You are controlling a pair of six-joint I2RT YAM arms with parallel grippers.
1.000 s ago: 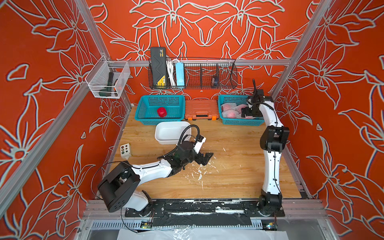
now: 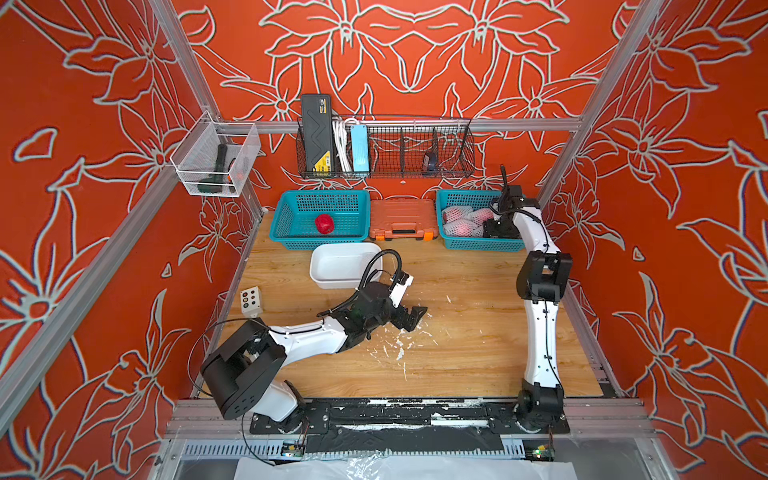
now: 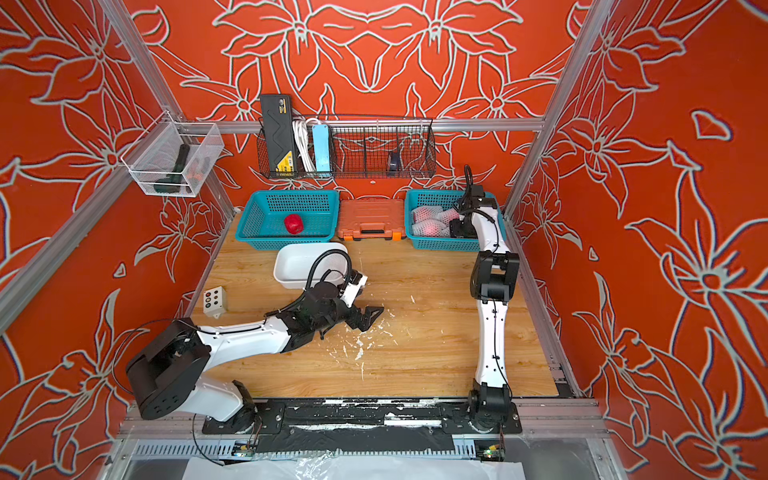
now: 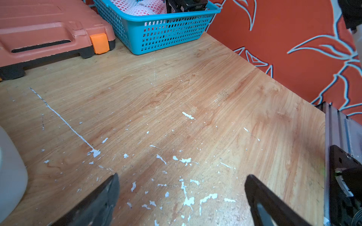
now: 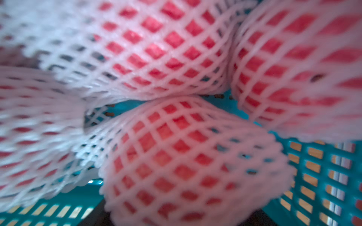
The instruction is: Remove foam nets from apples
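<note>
Several apples in white foam nets (image 2: 459, 225) lie in the right teal basket (image 2: 446, 241). My right gripper (image 2: 496, 227) is down inside that basket. In the right wrist view a netted apple (image 5: 173, 158) sits between its dark fingers, whose spread is mostly hidden; whether it is gripped I cannot tell. A bare red apple (image 2: 324, 224) lies in the left teal basket (image 2: 281, 216). My left gripper (image 2: 408, 318) hangs over the middle of the table, open, with only scuffed wood between its blurred fingers in the left wrist view.
A white tray (image 2: 345, 265) stands in front of the left basket. An orange case (image 2: 401, 217) lies between the baskets. A small button box (image 2: 250, 301) is at the left edge. The table's middle and right are clear.
My right gripper and forearm have shifted slightly left and lower in the right basket over the last second. The left arm is nearly unchanged.
</note>
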